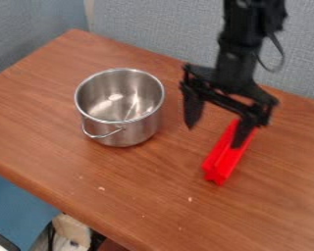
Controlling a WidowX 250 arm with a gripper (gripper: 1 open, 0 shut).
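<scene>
My black gripper (218, 122) is open over the right part of the wooden table, its fingers spread above and around the far end of a red bar-like object (220, 161). The near part of the red piece lies uncovered on the table; its far end is partly hidden by the gripper. A shiny steel pot (118, 103) with a wire handle stands upright to the left of the gripper, apart from it.
The wooden table (107, 196) has bare room at the front, left and right. Grey padded walls border it at the back. A blue floor and some dark items lie beyond the front-left edge.
</scene>
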